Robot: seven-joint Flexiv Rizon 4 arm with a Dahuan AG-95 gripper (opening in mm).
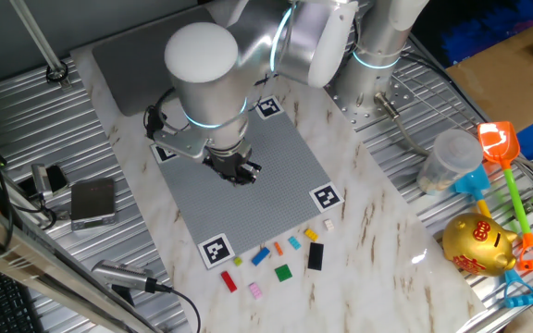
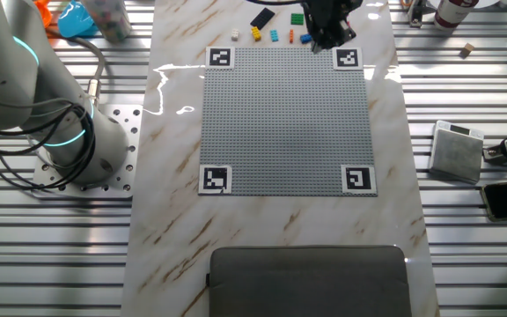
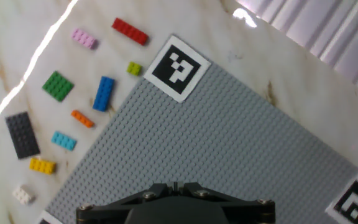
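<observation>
My gripper [image 1: 250,174] hangs over the grey baseplate [image 1: 276,194] in exterior view 1. In the wrist view its dark fingers [image 3: 160,189] meet in the middle, shut, and nothing shows between them. Loose bricks lie on the marble table beside one baseplate edge: a red brick [image 3: 130,31], a pink brick [image 3: 84,38], a lime brick [image 3: 134,68], a blue brick [image 3: 103,94], a green brick [image 3: 58,86], an orange brick [image 3: 82,119], a light blue brick [image 3: 63,140], a black brick [image 3: 22,135], a yellow brick [image 3: 42,165] and a white brick [image 3: 23,195]. The baseplate bears no bricks where visible.
Black-and-white markers sit at the baseplate's corners, one marker [image 3: 177,68] near the lime brick. A dark grey pad [image 2: 308,282] lies at the table's other end. Off to the side stand a clear plastic cup [image 1: 450,159], a gold piggy bank [image 1: 477,245] and toy shovels.
</observation>
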